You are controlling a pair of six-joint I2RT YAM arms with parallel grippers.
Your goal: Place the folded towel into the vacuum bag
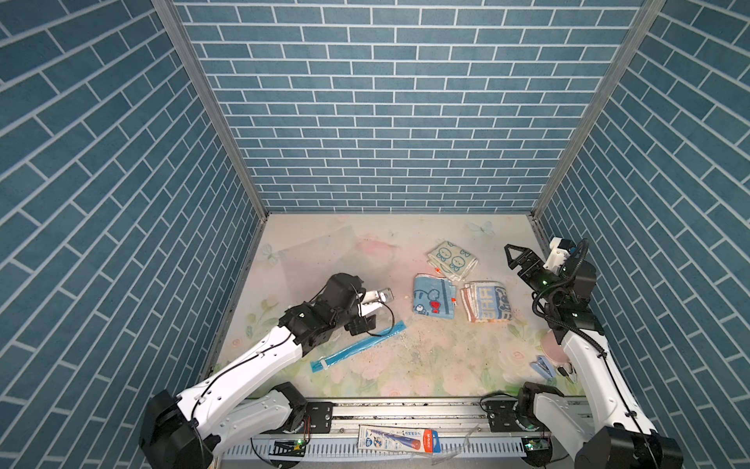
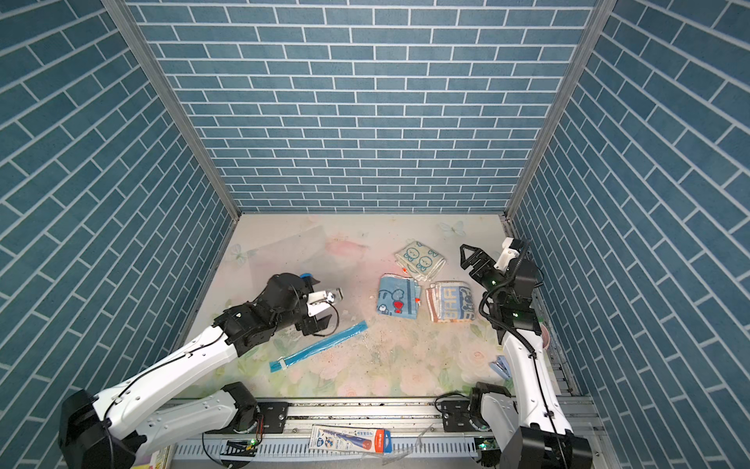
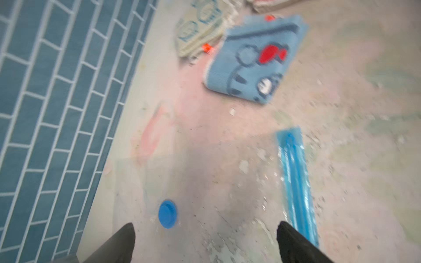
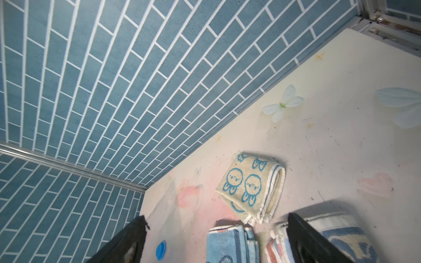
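Note:
A clear vacuum bag (image 3: 219,188) lies flat on the left of the table, with a blue valve (image 3: 167,214) and a blue zip strip (image 3: 298,184). Three folded towels lie centre-right: blue (image 1: 433,295), cream (image 1: 451,258) and striped (image 1: 486,301). My left gripper hangs over the bag, fingers apart, empty. My right gripper is raised at the right of the towels, open and empty.
Tiled walls (image 1: 398,109) enclose the table on three sides. Small blue items (image 1: 544,367) lie at the front right. The front centre of the table (image 1: 445,367) is clear.

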